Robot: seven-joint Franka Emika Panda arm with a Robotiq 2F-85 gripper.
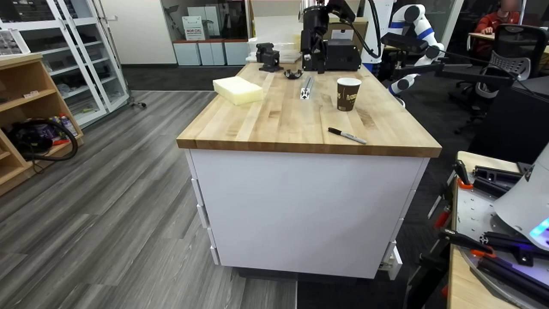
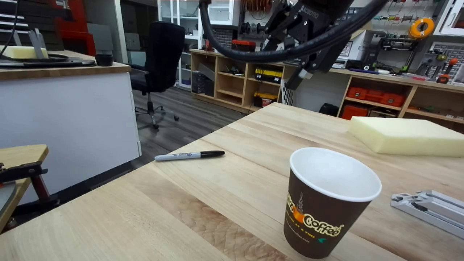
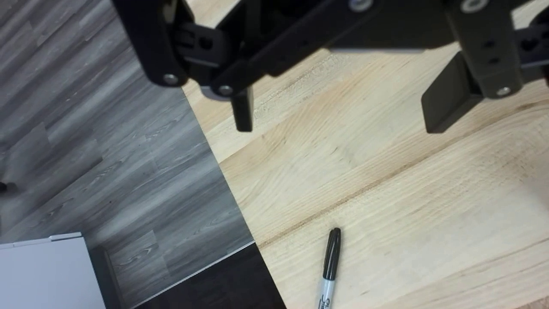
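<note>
My gripper is open in the wrist view, its two dark fingers wide apart with only bare wood visible between them. Below the fingers in that view lies a black-capped grey marker (image 3: 332, 257), cut off by the lower border. Exterior view 1 shows the marker (image 1: 347, 135) near the table's front edge, with the gripper (image 1: 315, 64) far behind it toward the back. A brown paper cup (image 2: 326, 222) with a white inside stands upright in exterior view 2. A pale yellow foam block (image 2: 409, 135) rests flat on the table, apart from the cup.
A metal extrusion (image 1: 307, 87) lies along the wooden table (image 1: 288, 128). Toward the back are a small black vise (image 1: 268, 56), a dark curved part (image 1: 293, 74) and a black box (image 1: 343, 56). The front-left tabletop is clear.
</note>
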